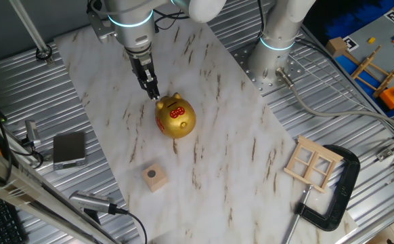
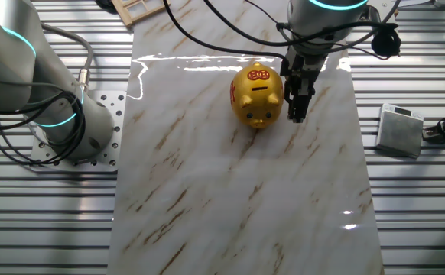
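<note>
A gold piggy bank with red markings stands upright on the marble-patterned board. In the second exterior view its face and the dark slot on its back show, and the piggy bank is just left of my gripper. My gripper points down close beside the bank's head, its black fingers drawn together. A small pale spot shows at the tips; whether something thin is between them I cannot make out. Whether the fingers touch the bank is also unclear.
A wooden block with a dark round spot lies on the board. At its edge are a small wooden window frame and a black clamp. A small metal scale sits off the board. Much of the board is clear.
</note>
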